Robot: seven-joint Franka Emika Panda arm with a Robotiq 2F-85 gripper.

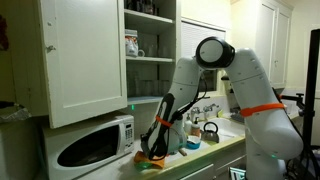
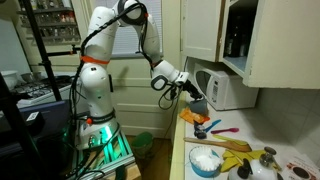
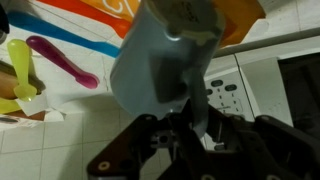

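My gripper is shut on a grey, smooth-sided cup (image 3: 150, 75), which fills the middle of the wrist view. An orange cloth or bag (image 3: 238, 18) shows behind the cup. In exterior view 2 the gripper (image 2: 198, 104) is low over the counter beside the microwave, close to the orange item (image 2: 187, 116). From exterior view 1, the orange item (image 1: 151, 161) lies at the counter's front, just under the hand. Whether the cup touches the cloth or counter cannot be told.
Pink (image 3: 62, 60), blue (image 3: 72, 36) and yellow-green (image 3: 22, 75) spoons lie on the counter. The white microwave (image 1: 90, 147) stands close to the hand. A blue bowl (image 2: 206, 160), a wooden spatula and a kettle line the counter.
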